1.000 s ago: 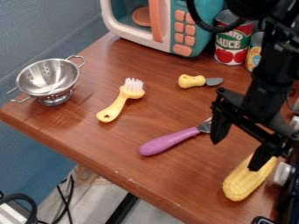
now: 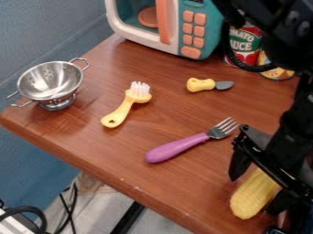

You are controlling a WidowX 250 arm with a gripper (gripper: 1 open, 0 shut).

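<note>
A yellow corn cob (image 2: 253, 194) lies at the front right of the wooden table, its upper end hidden by the black gripper (image 2: 262, 164). The gripper is low over the cob, its fingers around that end; whether they are closed on it is hard to tell.
A purple fork (image 2: 178, 148), a yellow brush (image 2: 117, 112), a yellow-handled knife (image 2: 202, 85) and a steel colander (image 2: 50, 83) lie on the table (image 2: 110, 155). A toy microwave (image 2: 159, 23) and cans (image 2: 243, 44) stand at the back. The middle has the purple fork on it.
The arm came down and right onto the corn. Since about a second ago, the cob has shifted slightly toward the front edge.
</note>
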